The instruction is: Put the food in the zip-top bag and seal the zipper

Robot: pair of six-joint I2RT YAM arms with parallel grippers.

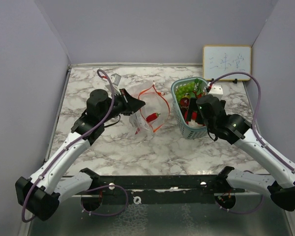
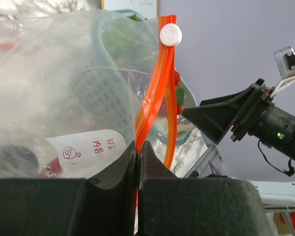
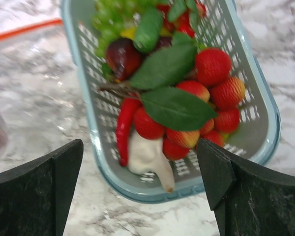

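The clear zip bag [image 1: 143, 125] with orange zipper lies left of the basket, red food inside it. My left gripper [image 1: 136, 104] is at the bag's mouth; in the left wrist view it is shut on the orange zipper edge [image 2: 152, 98]. My right gripper hangs open over the blue basket [image 3: 273, 128], which holds green grapes [image 3: 113, 14], a cucumber [image 3: 150, 30], a red chili [image 3: 124, 132], red round fruits [image 3: 212, 64], leaves [image 3: 174, 105] and a pale item [image 3: 143, 155].
A whiteboard [image 1: 226, 59] stands at the back right. The marble table [image 1: 78, 83] is clear at left and front; grey walls surround it.
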